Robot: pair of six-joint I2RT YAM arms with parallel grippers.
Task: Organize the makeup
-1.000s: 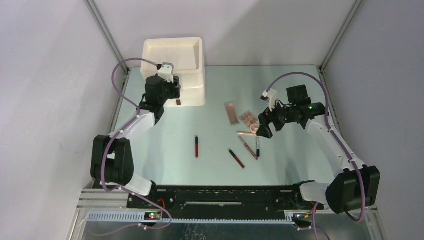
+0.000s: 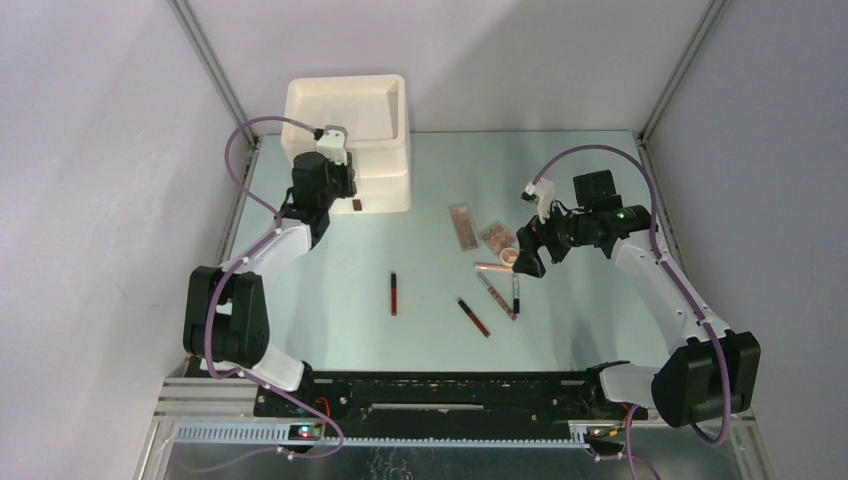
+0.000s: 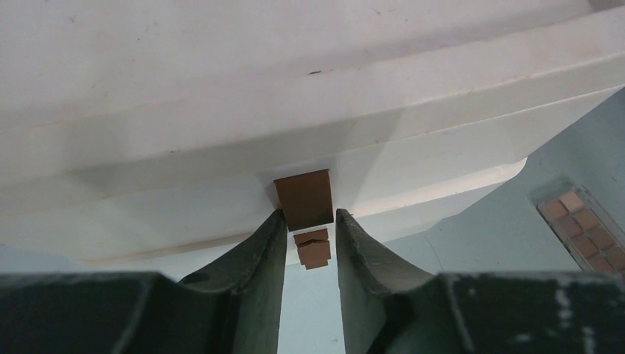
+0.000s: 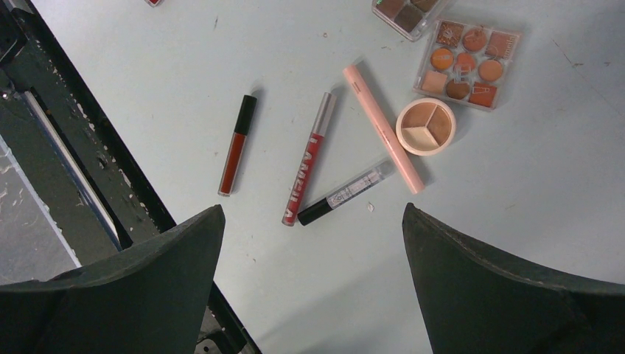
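Observation:
My left gripper is at the front of a white drawer box [image 2: 383, 195]. Its fingertips flank an upper brown pull tab [image 3: 304, 198], partly apart; whether they press on it I cannot tell. A lower brown tab [image 3: 313, 251] shows between the fingers. Open and empty, my right gripper hangs above the makeup. Under it lie a black-capped dark red tube [image 4: 237, 144], a red lettered tube [image 4: 306, 166], a black-capped clear tube [image 4: 346, 193], a pink stick [image 4: 383, 127], a round three-colour compact [image 4: 426, 126] and a square palette [image 4: 468, 65].
A long palette [image 2: 463, 227] lies beside the square one. Another red tube [image 2: 393, 294] lies alone nearer the left arm. The box's open top tray [image 2: 345, 105] looks empty. Bare table surrounds the front of the box.
The left gripper's outline at the box front has narrowed slightly and its right side shifted a little left. The right arm and the makeup have stayed put.

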